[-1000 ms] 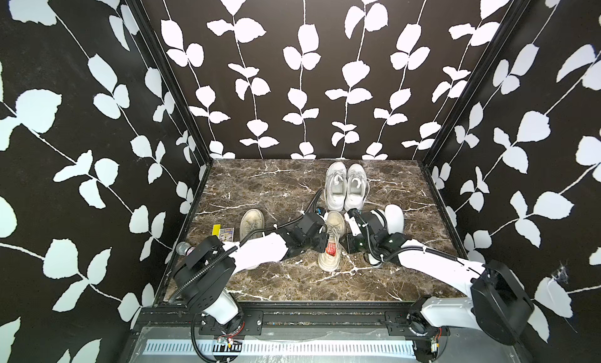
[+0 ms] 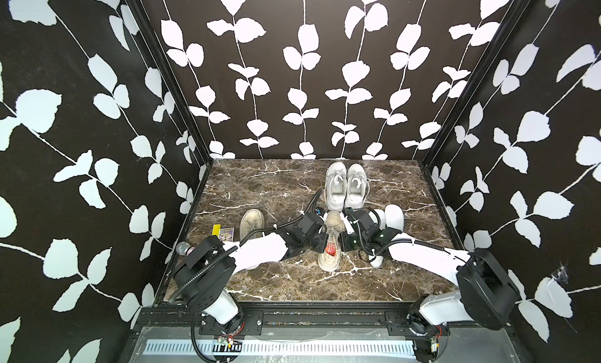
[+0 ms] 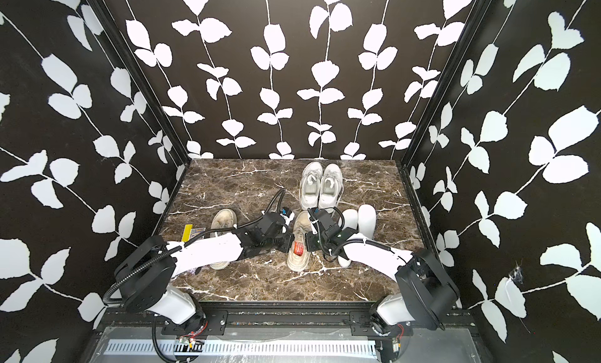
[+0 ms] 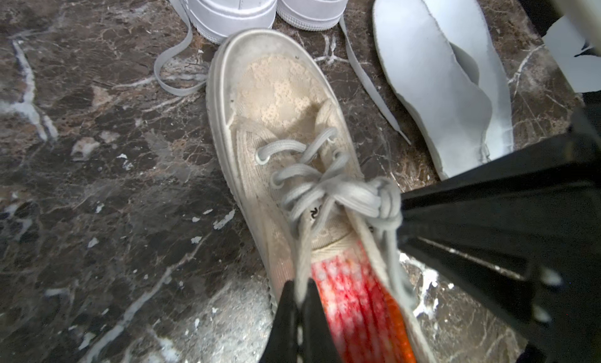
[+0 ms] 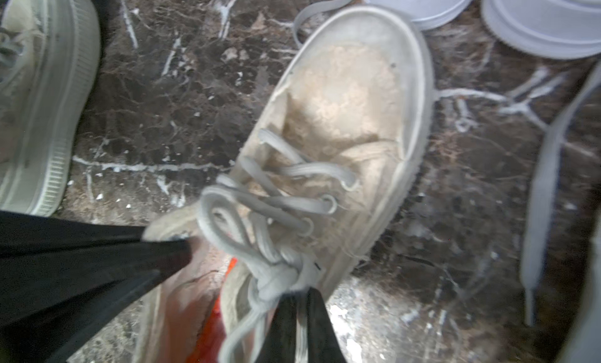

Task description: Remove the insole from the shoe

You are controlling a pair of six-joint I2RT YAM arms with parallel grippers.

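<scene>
A worn cream shoe (image 4: pixel 278 90) with knotted laces (image 4: pixel 360 197) lies toe-away at mid-table, red and orange inside (image 4: pixel 350 300); whether that is the insole, I cannot tell. My left gripper is shut on a lace at the shoe's opening. My right gripper is shut on another strand at the knot, from the opposite side. Both grippers are close together over the shoe, their fingertips small in the top views.
Two white shoes (image 2: pixel 335 187) stand behind. Two white insoles (image 4: pixel 425 81) lie to the right. Another worn shoe (image 2: pixel 251 222), a yellow item (image 2: pixel 216 230) and a card lie to the left. The back left of the table is clear.
My right gripper and arm have moved left and slightly inward onto the shoe. The left arm looks unchanged.
</scene>
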